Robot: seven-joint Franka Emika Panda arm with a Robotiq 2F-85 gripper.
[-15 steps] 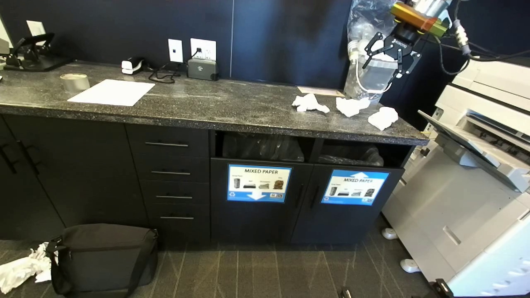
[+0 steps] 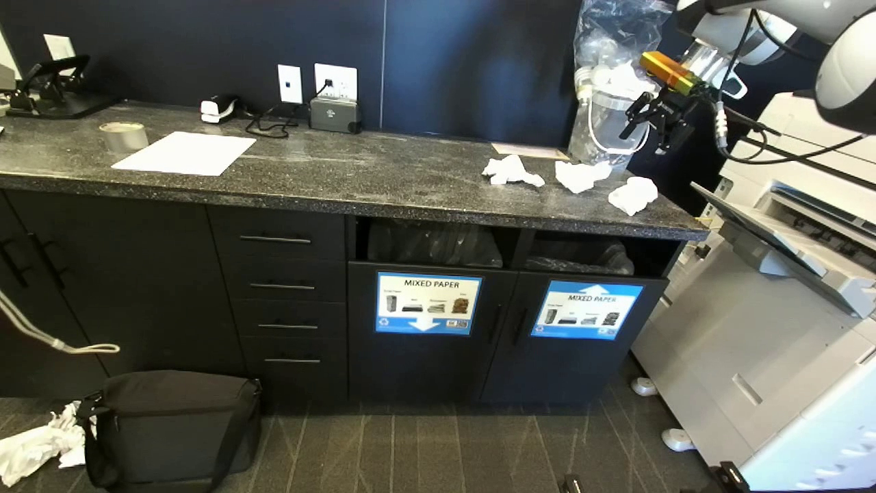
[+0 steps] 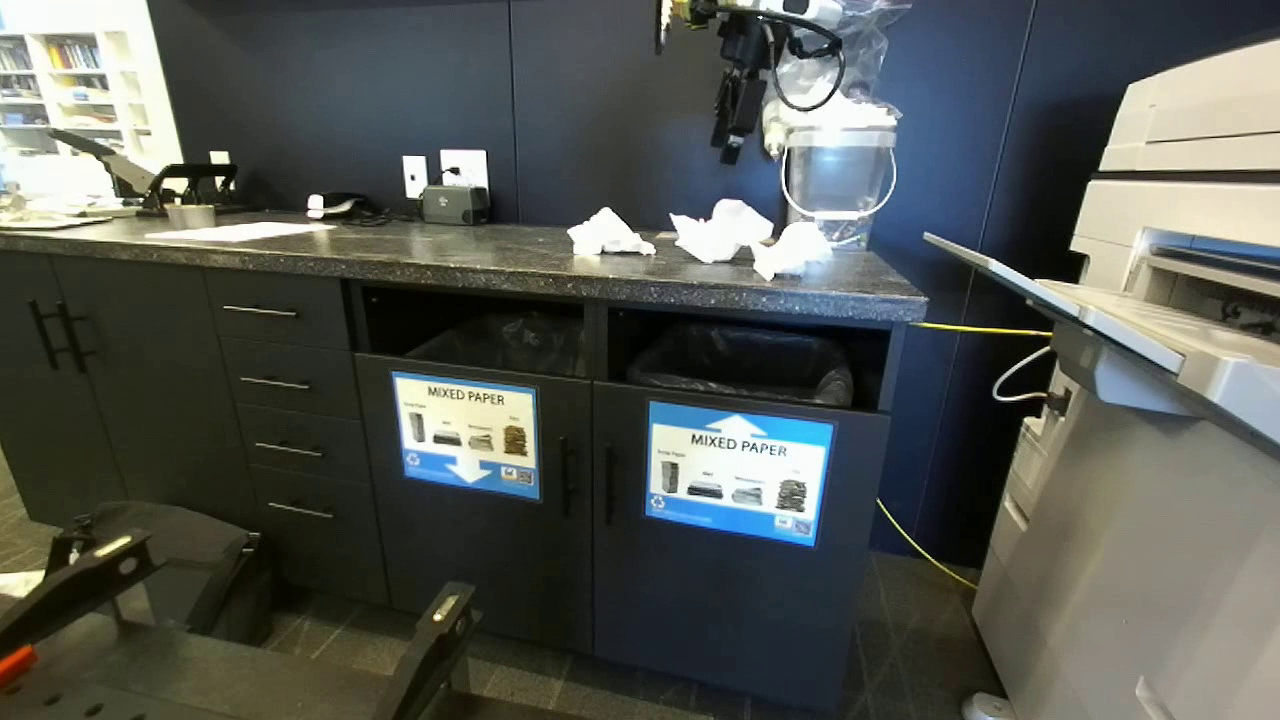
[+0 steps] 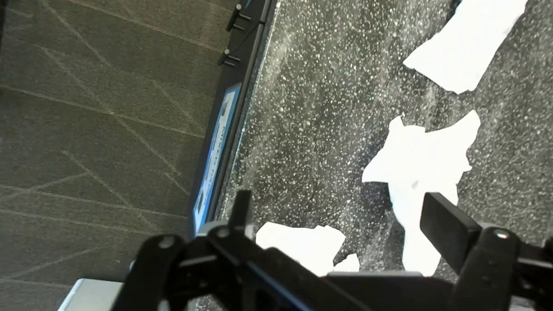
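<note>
Three crumpled white papers lie on the dark speckled counter (image 2: 394, 168): a left one (image 2: 513, 170), a middle one (image 2: 581, 175) and a right one (image 2: 633, 196) near the front edge. My gripper is open above the counter's right end, its fingers wide apart with nothing held. From the wrist, the middle paper (image 4: 425, 171) shows partly behind one finger, while the right paper (image 4: 306, 246) is partly covered by the gripper's body. Farther off lies the left paper (image 4: 466, 46), cut by the frame's top. In exterior view 2 the gripper (image 3: 727, 150) hangs clear over the papers.
A clear bucket (image 3: 846, 174) stands behind the papers. Below the counter are two lined bins, left (image 3: 516, 342) and right (image 3: 744, 360), with open slots above their doors. A printer (image 2: 780, 329) borders the right side. A flat white sheet (image 2: 187, 153) lies at left.
My gripper has turned, moved sideways and come down a little, now seen more from the side in exterior view 1. The papers have stayed where they were.
</note>
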